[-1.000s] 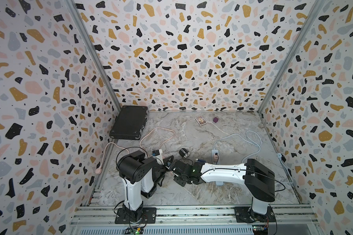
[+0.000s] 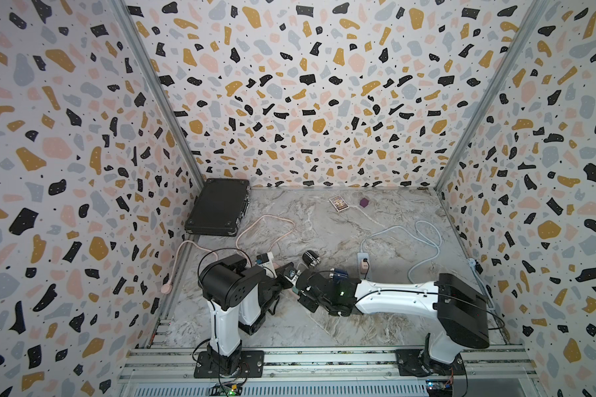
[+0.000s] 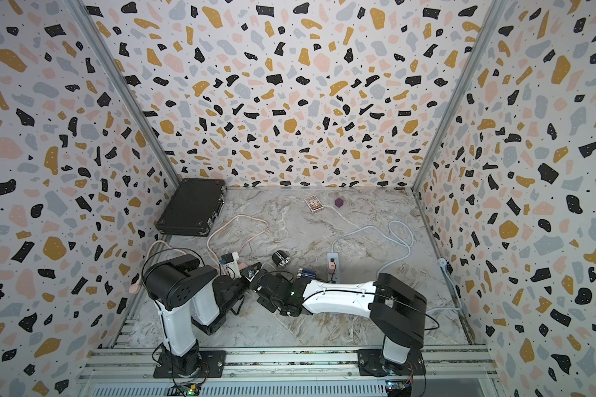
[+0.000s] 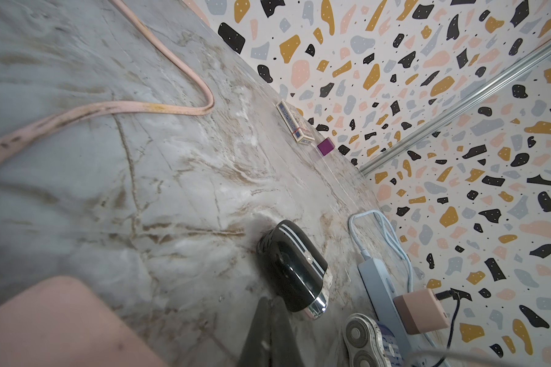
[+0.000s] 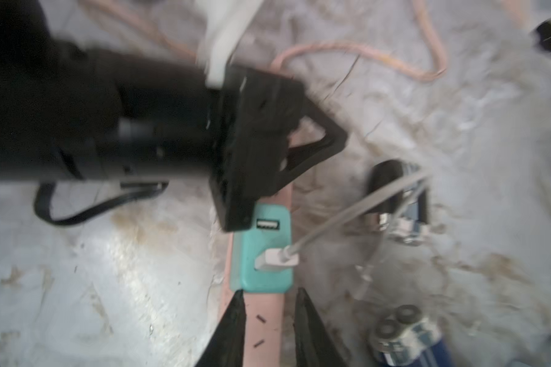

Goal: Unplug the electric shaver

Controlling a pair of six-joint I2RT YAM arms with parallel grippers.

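Observation:
In the right wrist view a teal adapter [image 5: 267, 278] sits on a pink power strip [image 5: 264, 330]. A white plug [image 5: 274, 259] is in the adapter, and its cable [image 5: 361, 205] arcs to the right. The parted fingers of my right gripper stand at the adapter's near end, nothing visibly gripped. Just beyond the adapter is my left gripper, its fingers shut with nothing showing between them. A black shaver [image 4: 294, 269] lies on the table; nearby is a blue-and-silver shaver [image 4: 364, 342]. Which one the cable feeds, I cannot tell.
To the right stands a blue power strip [image 2: 363, 257] holding a pink adapter [image 4: 420, 310]. A black case [image 2: 218, 206] is at the back left. A card box [image 2: 338, 203] and purple cube [image 2: 364, 201] lie at the back. The back middle is mostly clear.
My right arm has shifted to the right and its elbow now sits further right, covering the near end of the blue power strip. The left arm looks nearly still.

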